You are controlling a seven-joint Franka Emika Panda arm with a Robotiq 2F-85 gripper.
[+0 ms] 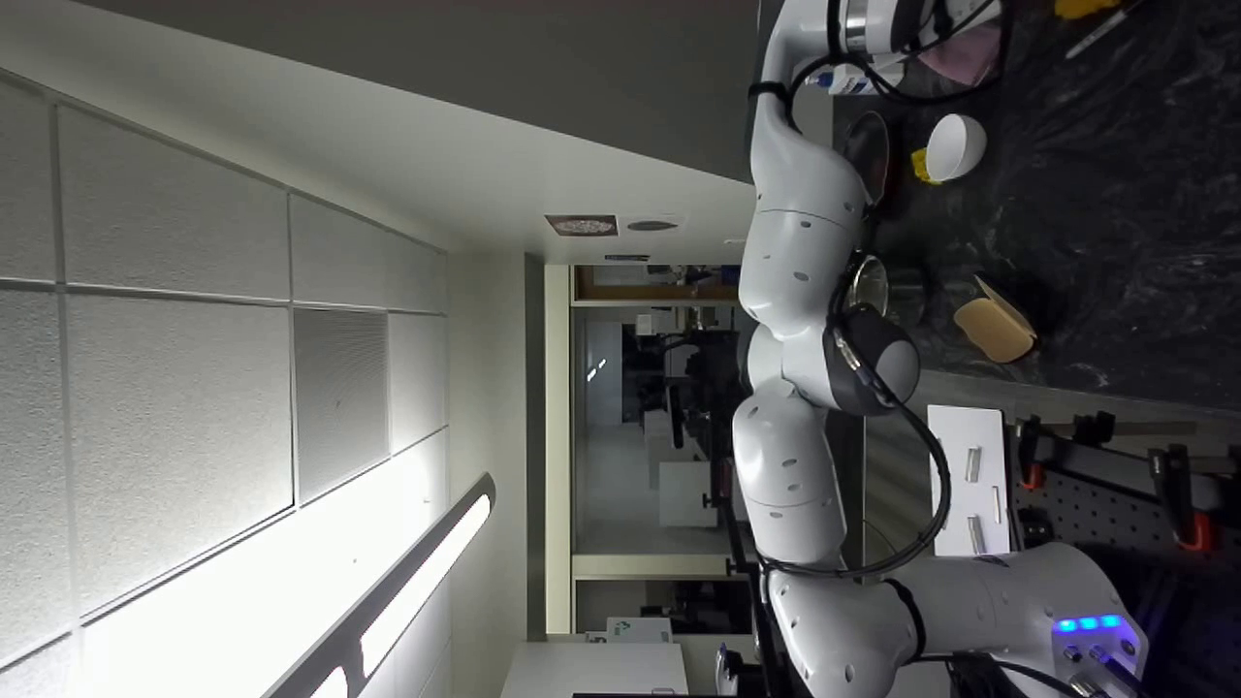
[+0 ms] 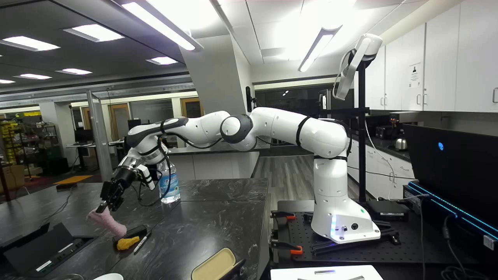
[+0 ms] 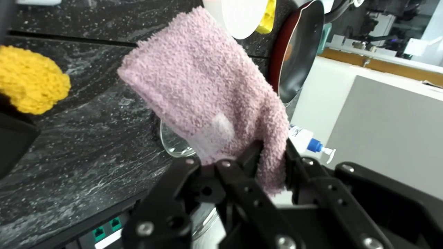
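A fuzzy pink cloth (image 3: 199, 79) hangs from my gripper, pinched at one end between the fingers while the rest spreads out loosely. In exterior view 2 the cloth (image 2: 111, 222) dangles below the gripper (image 2: 103, 205), over the far left part of the dark table. Exterior view 1 shows part of the cloth (image 1: 968, 53) at the top right; the fingertips are out of sight there. In the wrist view a clear glass (image 3: 168, 141) is partly hidden behind the cloth.
A yellow sponge-like piece (image 3: 33, 79) lies near the cloth. A white bowl (image 3: 238, 18), a red-rimmed pan (image 3: 301, 54) and a pump bottle (image 3: 301, 138) stand around it. Exterior view 2 shows a large water bottle (image 2: 169, 182) behind and a tan case (image 2: 214, 265) in front.
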